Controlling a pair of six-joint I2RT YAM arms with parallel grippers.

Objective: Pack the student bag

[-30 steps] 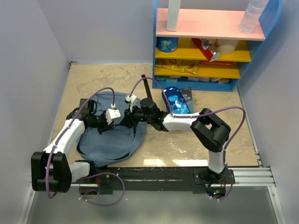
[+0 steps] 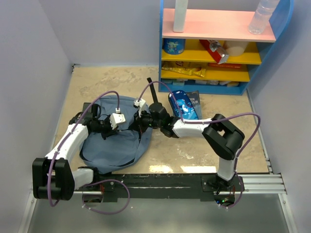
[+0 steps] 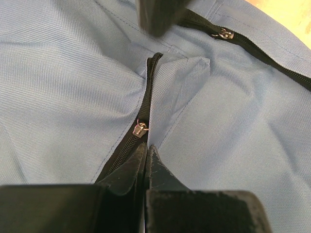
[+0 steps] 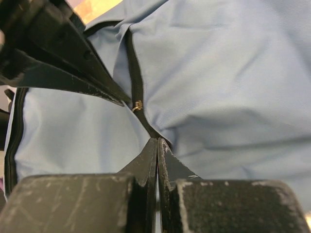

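The blue-grey fabric bag (image 2: pixel 108 150) lies spread on the left of the table. Both grippers are over it, close together. My left gripper is shut at the edge of a zippered slit, just below a metal zipper pull (image 3: pixel 139 129); whether fabric is between its tips is unclear. My right gripper is shut at the same zipper band, with a zipper pull (image 4: pixel 138 105) above it and the other gripper's dark fingers beside that. A second zipper (image 3: pixel 248 46) runs along the upper right in the left wrist view.
A blue patterned pencil case (image 2: pixel 182 104) lies on dark books (image 2: pixel 193 101) right of the bag. A shelf unit (image 2: pixel 218 30) with bottle, boxes and packets stands at the back. The table's right part (image 2: pixel 248 150) is clear.
The right arm has shifted slightly, its elbow moving down and rightward in the top view. The left arm and the bag look unchanged.
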